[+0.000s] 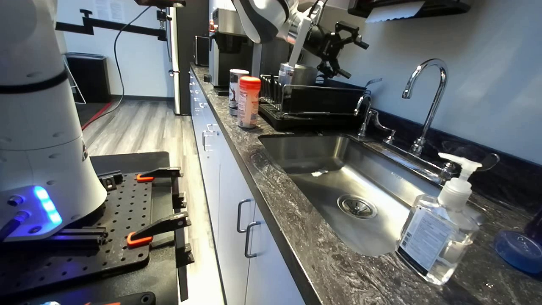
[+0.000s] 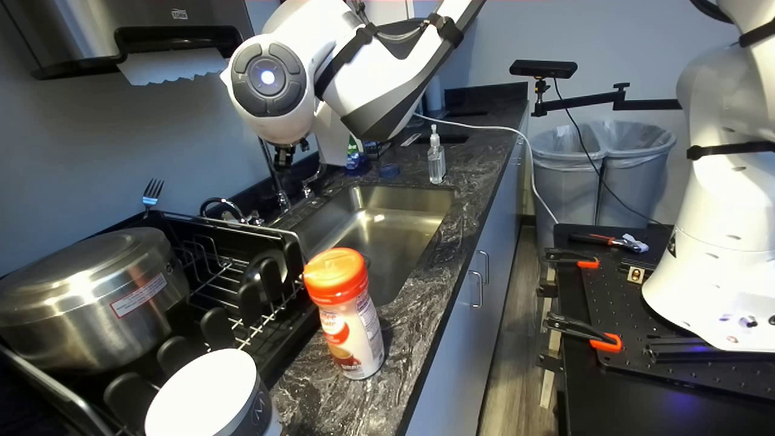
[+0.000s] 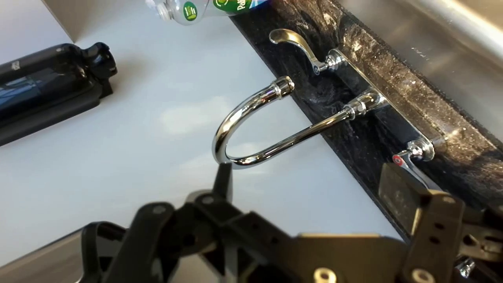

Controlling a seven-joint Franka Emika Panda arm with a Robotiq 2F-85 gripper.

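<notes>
My gripper hangs in the air above the dish rack, its two fingers wide apart with nothing between them. In the wrist view, the left fingertip overlaps the lower edge of the chrome faucet in the picture, while the right finger appears beside the red-marked tap handle. From exterior view 2 the arm's round white wrist hides most of the gripper. A fork stands upright at the back of the rack, near a large metal pot.
A red-capped creamer bottle and a white-topped canister stand on the counter before the rack. The sink holds a small white scrap. A sanitizer bottle stands at its near end. Overhead hangs a towel dispenser.
</notes>
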